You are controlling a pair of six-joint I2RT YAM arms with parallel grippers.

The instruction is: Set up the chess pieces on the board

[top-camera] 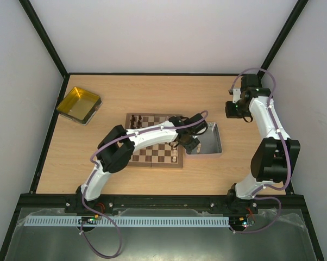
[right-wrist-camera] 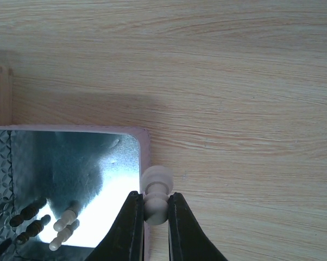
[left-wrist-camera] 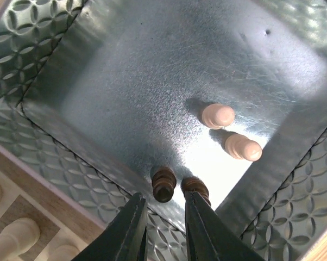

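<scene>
My left gripper hangs over the metal bin (top-camera: 209, 142), fingers apart, a dark piece (left-wrist-camera: 163, 187) just past their tips and another dark piece (left-wrist-camera: 198, 187) beside it. Two pale pieces (left-wrist-camera: 218, 115) stand further in. My right gripper is shut on a white piece (right-wrist-camera: 156, 209), above the table just right of the bin. The chessboard (top-camera: 158, 157) lies under the left arm, with dark pieces (top-camera: 136, 120) at its far left and pale pieces along its right side.
A gold tray (top-camera: 77, 103) sits at the back left. The table (top-camera: 125, 92) is clear behind the board and to the right of the bin.
</scene>
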